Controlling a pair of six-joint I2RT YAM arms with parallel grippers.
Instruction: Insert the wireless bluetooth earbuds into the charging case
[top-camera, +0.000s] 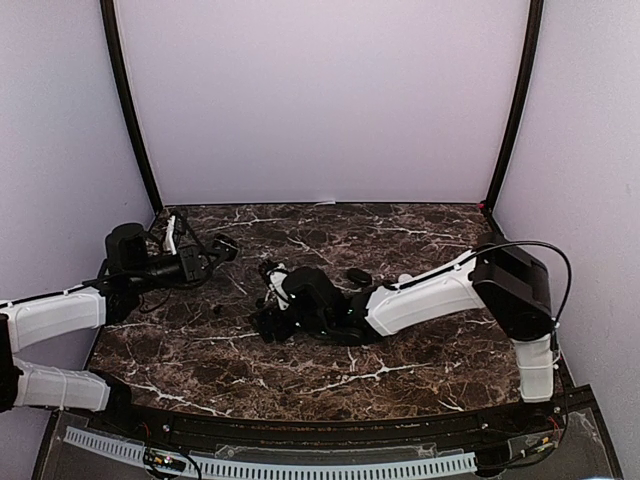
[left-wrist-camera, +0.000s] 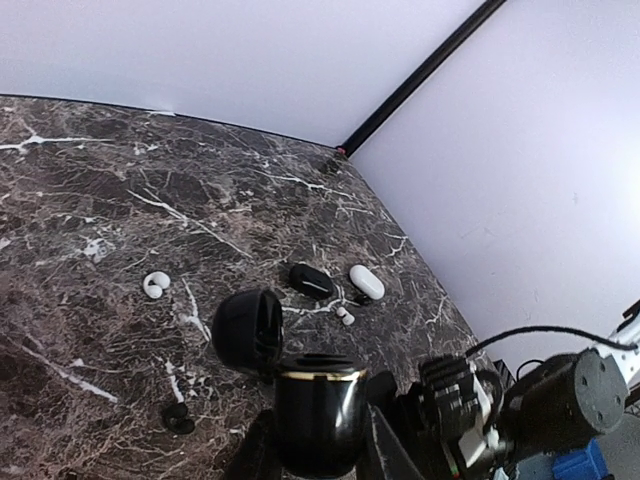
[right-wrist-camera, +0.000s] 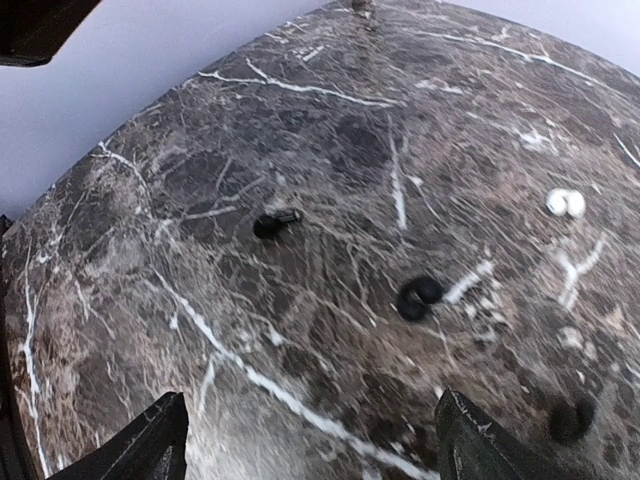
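Note:
My left gripper (top-camera: 205, 255) is shut on an open black charging case (left-wrist-camera: 318, 415), lid up, held at the left of the top view. My right gripper (top-camera: 275, 320) is at the middle, low over the table; in the right wrist view its fingers (right-wrist-camera: 140, 440) are apart, with only marble between them. Small black earbuds (right-wrist-camera: 417, 300) lie below it, with another dark piece (right-wrist-camera: 270, 225) farther left and one (right-wrist-camera: 570, 420) at lower right. A white earbud pair (right-wrist-camera: 565, 202) lies farther back.
A closed black case (left-wrist-camera: 311, 281) and a white case (left-wrist-camera: 367, 281) lie toward the back right, near a small white piece (left-wrist-camera: 345, 316). The marble table (top-camera: 330, 390) is clear at the front; walls bound the back and sides.

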